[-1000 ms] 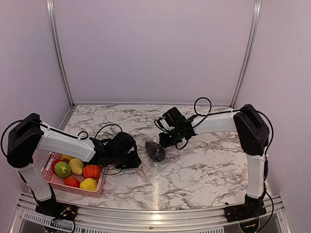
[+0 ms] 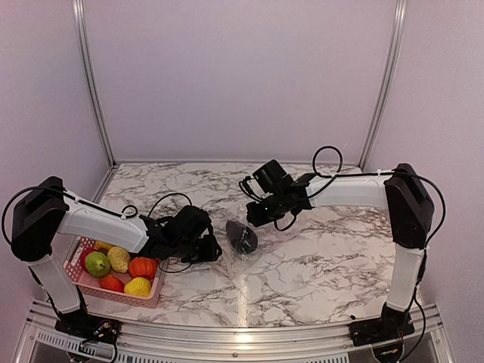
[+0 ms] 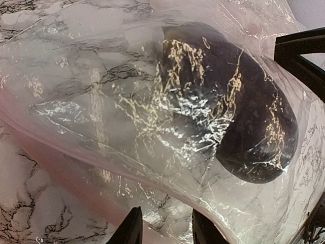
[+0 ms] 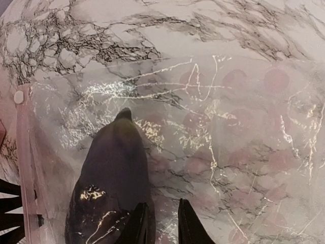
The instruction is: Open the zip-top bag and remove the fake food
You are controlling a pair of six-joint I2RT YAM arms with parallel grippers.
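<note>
A clear zip top bag with a pink edge (image 3: 81, 155) lies on the table between the two arms. Inside it is a dark purple fake eggplant (image 2: 242, 237), seen through the film in both wrist views (image 4: 114, 173). At the bag's left side, my left gripper has its fingers apart, with the pink edge running by the right one. My right gripper is at the bag's far right part, beside the eggplant; its fingers are closed on bag film with a small gap showing. How much film they pinch is hard to see.
A pink basket (image 2: 136, 298) at the front left holds several pieces of fake food, among them a green one (image 2: 97, 264) and an orange one (image 2: 143, 268). The marble table (image 2: 325, 280) is clear at the front right and along the back.
My right arm has shifted a little to the right and its elbow has swung outward. The left arm stays in nearly the same place, and the eggplant has hardly moved.
</note>
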